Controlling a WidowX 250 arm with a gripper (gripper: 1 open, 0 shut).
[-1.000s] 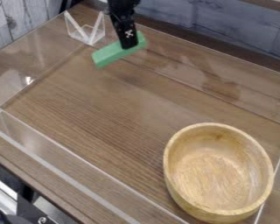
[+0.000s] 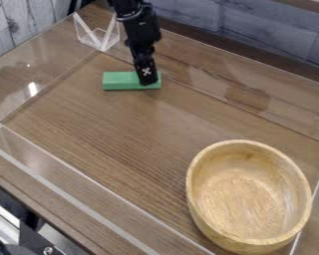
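A green rectangular block (image 2: 123, 81) lies on the wooden table in the upper middle of the camera view. My black gripper (image 2: 145, 76) reaches down from the top of the view to the block's right end, its fingertips over that end. The fingers appear closed on or against the block; the exact contact is small and hard to make out.
A large round wooden bowl (image 2: 247, 229) sits at the lower right. The middle and left of the table are bare. A clear plastic bracket stands at the top left edge.
The block was tilted about a second ago and now lies flat. Since about a second ago my gripper has come down.
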